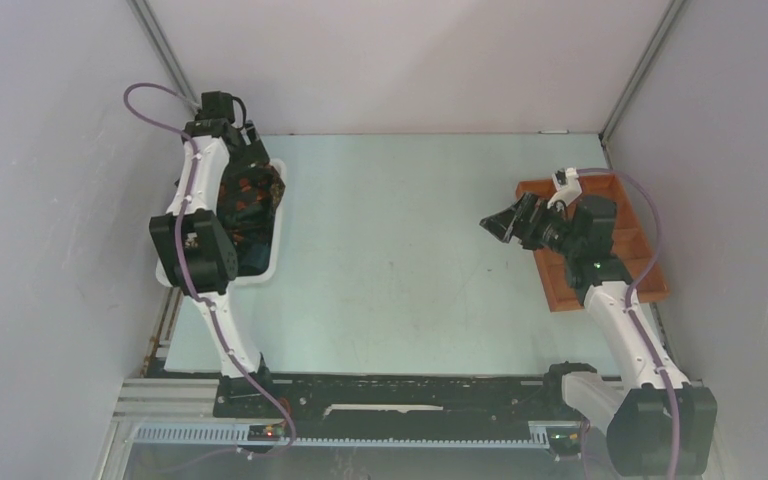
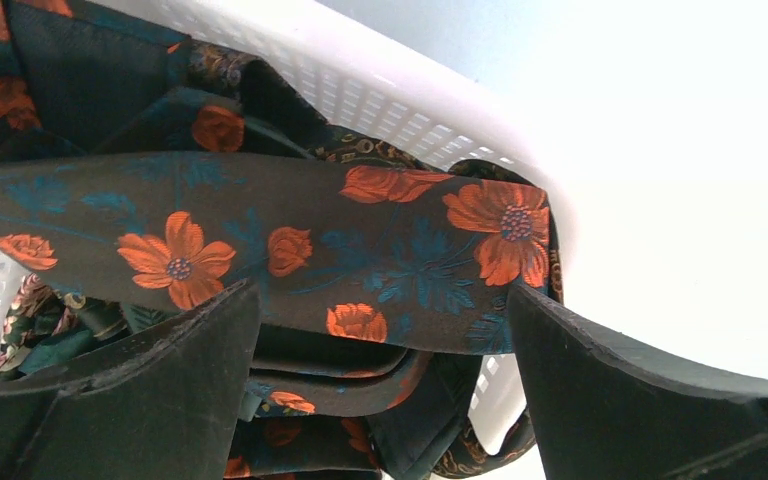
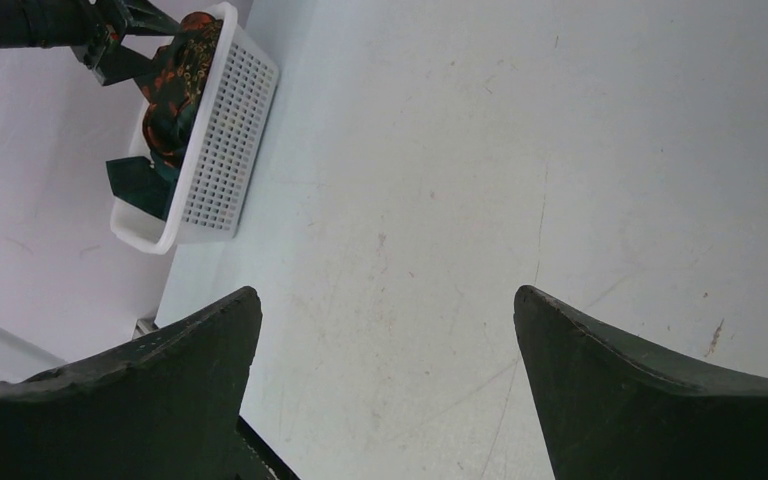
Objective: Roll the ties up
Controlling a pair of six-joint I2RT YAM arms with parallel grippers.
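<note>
Dark ties with orange flowers [image 1: 245, 205] lie heaped in the white basket [image 1: 278, 235] at the table's left. Close up in the left wrist view, one flowered tie [image 2: 310, 240] stretches across the top of the heap, its wide end near the basket wall. My left gripper is open just over the pile, and the tie's wide part shows beyond and between its fingers, not gripped. On the right side, my right gripper [image 1: 495, 232] hangs open beside the orange divided box [image 1: 558, 295]; in its own wrist view only bare table shows between its fingers.
Bare table [image 1: 390, 250] fills the middle between basket and box. The basket's perforated wall [image 3: 230, 150] rises around the ties. Walls close in on the left, right and back.
</note>
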